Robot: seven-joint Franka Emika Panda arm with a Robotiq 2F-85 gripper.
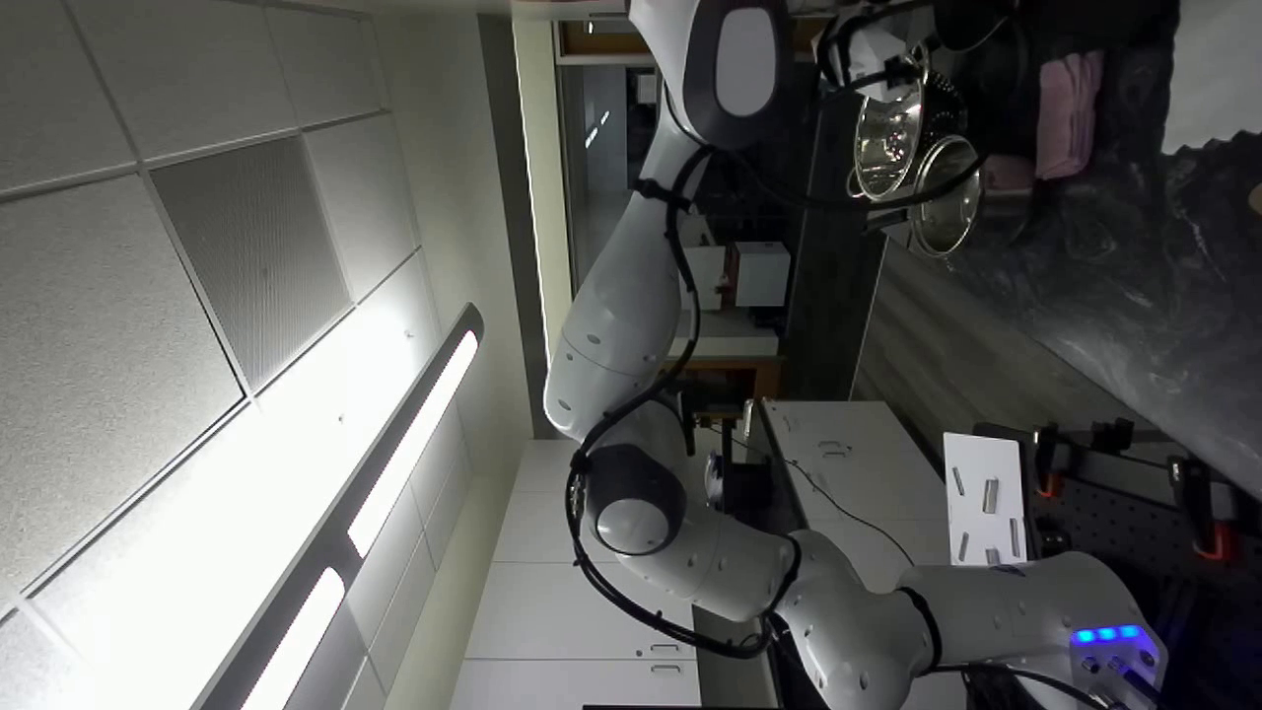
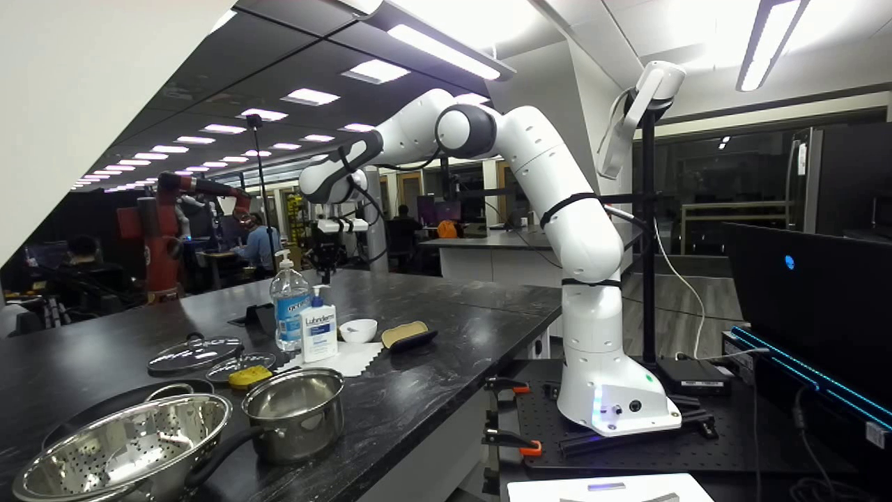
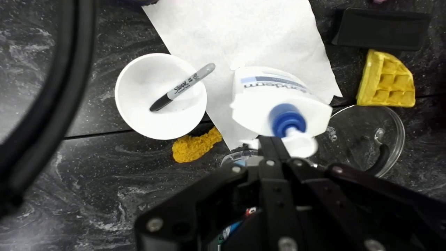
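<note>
In the wrist view my gripper is shut, and nothing shows between its fingers. Its tips overlap the pump of a white lotion bottle [image 3: 267,102] with a blue collar; contact cannot be told. To the left lies a white bowl [image 3: 138,90]. A grey marker [image 3: 186,85] with a black end rests in it, its other end over the rim. The second exterior view has the gripper [image 2: 326,276] hanging above the counter, behind the lotion bottle [image 2: 319,335] and a clear pump bottle [image 2: 289,311].
A yellow waffle piece [image 3: 386,81], a black block [image 3: 382,29] and a glass lid [image 3: 399,125] are on the right. An orange-yellow lump [image 3: 196,145] lies below the bowl. A steel pot [image 2: 297,418] and a colander [image 2: 125,443] stand near the counter's front left.
</note>
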